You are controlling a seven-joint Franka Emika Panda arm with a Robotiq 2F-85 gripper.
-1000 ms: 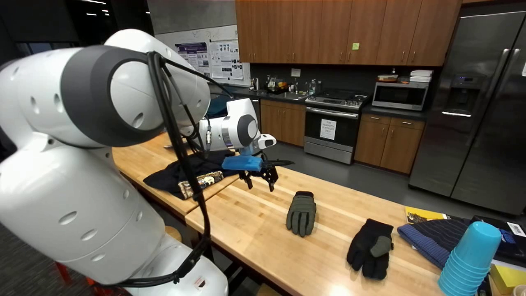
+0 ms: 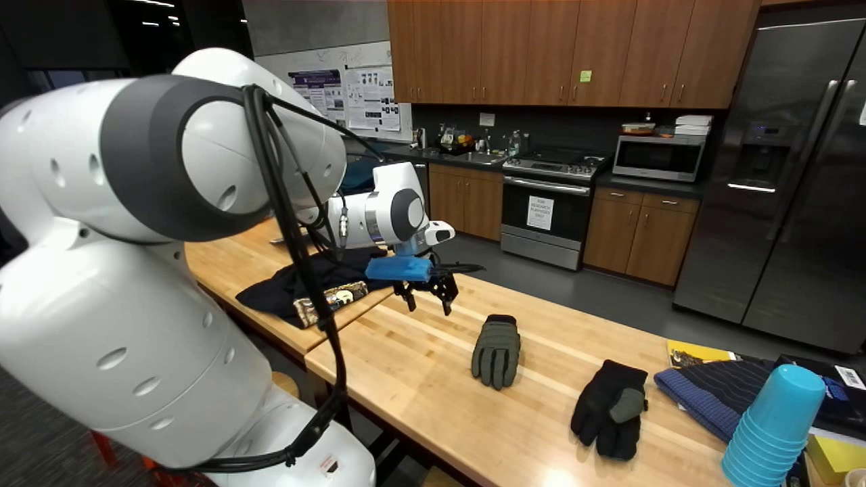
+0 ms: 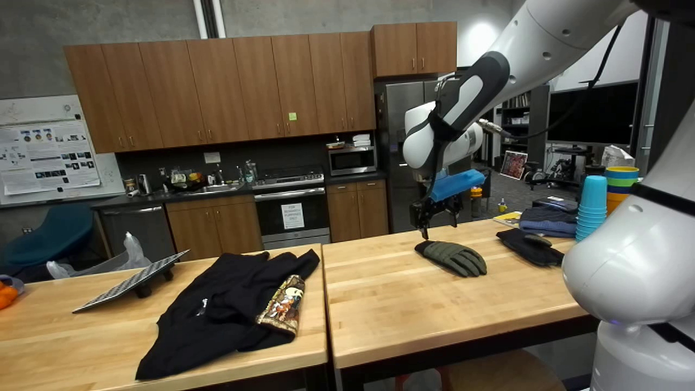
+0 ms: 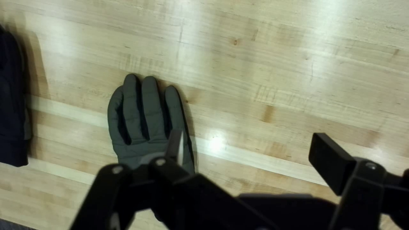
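A grey-green padded glove (image 2: 495,354) lies flat on the wooden table, palm or back side unclear. Further right is a black glove (image 2: 611,408) with a grey-green thumb; a dark part of it (image 4: 11,99) shows at the left edge of the wrist view. My gripper (image 2: 429,305) hangs above the table, left of the green glove in exterior view 1. Its fingers are spread wide with nothing between them. In the wrist view, one fingertip (image 4: 174,147) overlaps the lower part of the green glove (image 4: 150,115), while bare wood shows under the gap.
A black garment with a printed panel (image 3: 228,300) covers part of the left-hand table. Stacked turquoise cups (image 2: 771,430) and a dark blue knitted item (image 2: 718,389) crowd the right end. The front middle of the table is clear.
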